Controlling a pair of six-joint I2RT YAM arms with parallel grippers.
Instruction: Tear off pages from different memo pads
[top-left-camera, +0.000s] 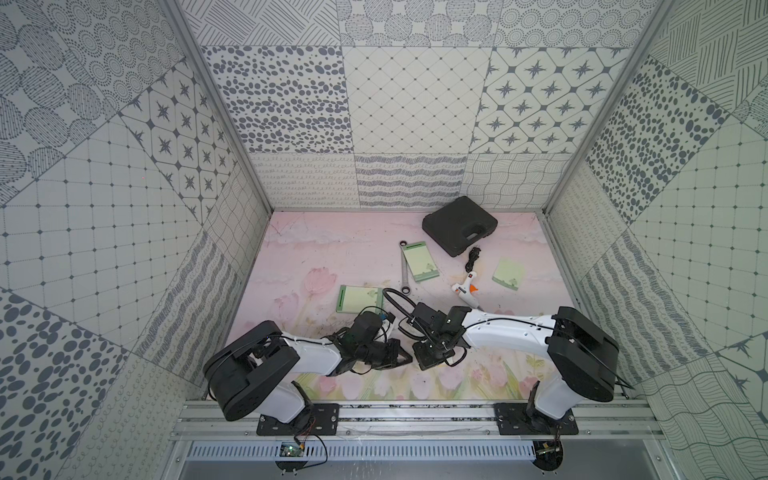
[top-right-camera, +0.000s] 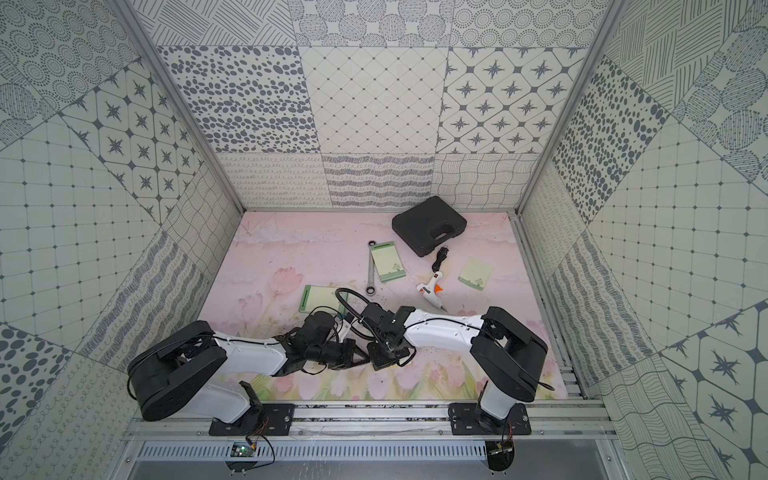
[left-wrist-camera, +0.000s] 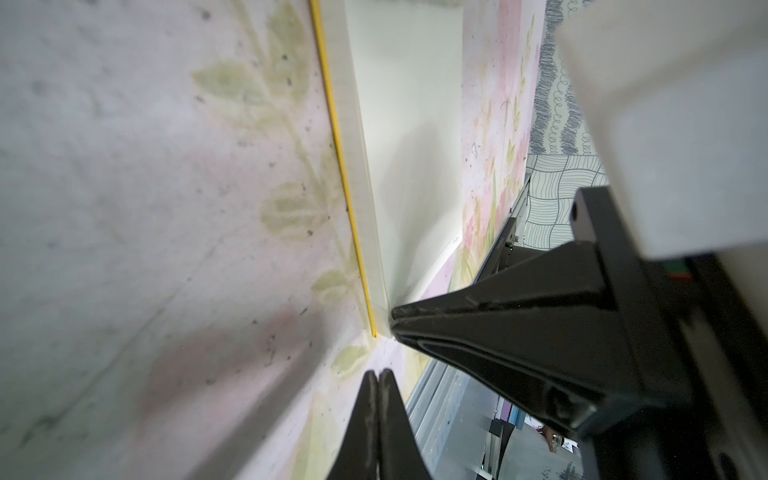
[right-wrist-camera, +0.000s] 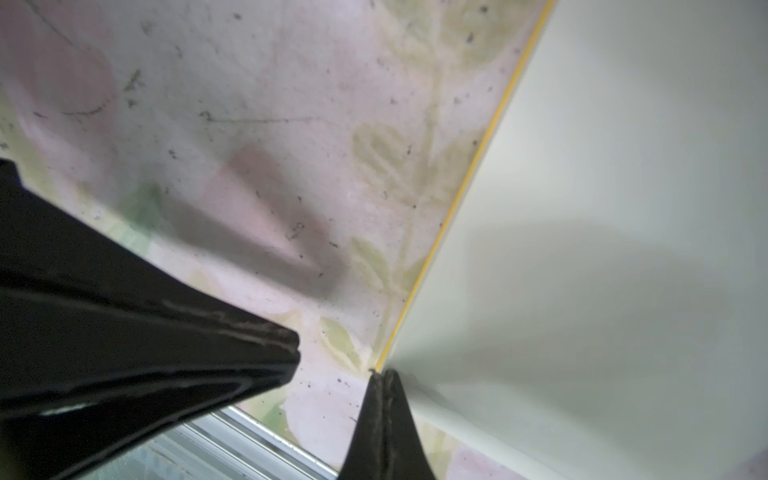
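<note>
A white pad (left-wrist-camera: 408, 136) with a thin yellow edge lies on the table between my arms, largely hidden from above. In the left wrist view my left gripper is shut, a little off the pad's near corner. My right gripper is also shut; its fingertips are at that corner and nothing shows between them. Farther back rest two green memo pads, one on the left (top-left-camera: 360, 298) and one at the centre (top-left-camera: 421, 261). A loose pale-green page (top-left-camera: 509, 273) lies at the right.
A wrench (top-left-camera: 404, 268) lies beside the centre green pad. Behind it is a black case (top-left-camera: 459, 225). A white glue gun (top-right-camera: 431, 289) with a dark cord lies right of centre, near my right arm. The table's back left is otherwise clear.
</note>
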